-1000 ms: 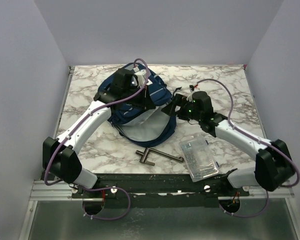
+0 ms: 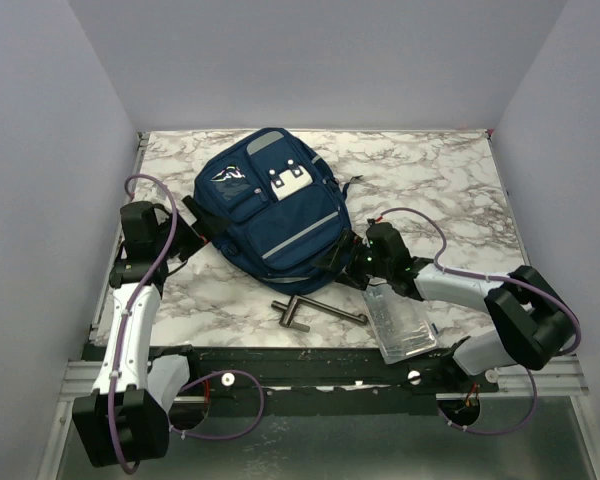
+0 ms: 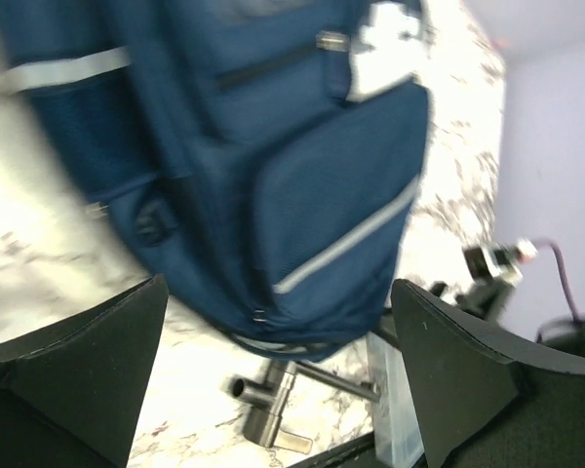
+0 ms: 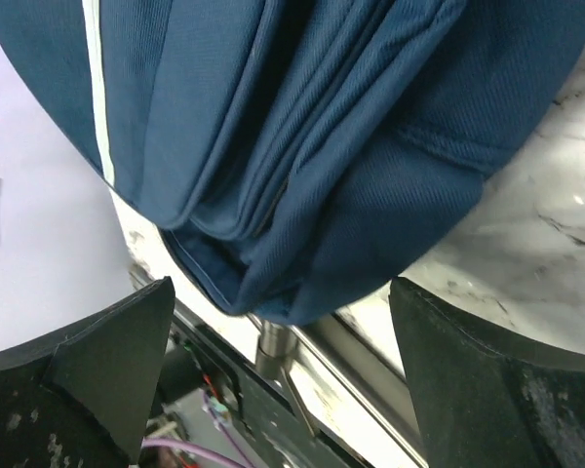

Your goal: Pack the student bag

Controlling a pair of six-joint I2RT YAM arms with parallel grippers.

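Observation:
A navy backpack [image 2: 280, 220] lies flat on the marble table, its front with pockets and a white patch facing up. My left gripper [image 2: 200, 222] stands open at the bag's left edge; in the left wrist view its fingers frame the bag's lower part. My right gripper [image 2: 342, 255] stands open over the bag's lower right edge, with folded navy fabric [image 4: 331, 224] ahead of its fingers in the right wrist view.
Metal tube pieces [image 2: 320, 308] lie in front of the bag. A clear case [image 2: 400, 330] lies at the front right, partly under the right arm. The back right and left of the table are clear marble.
A second ago the bag's front was lifted, showing a pale inside; it now lies flat. The left arm has swung out to the left, and the right gripper has moved slightly down toward the front.

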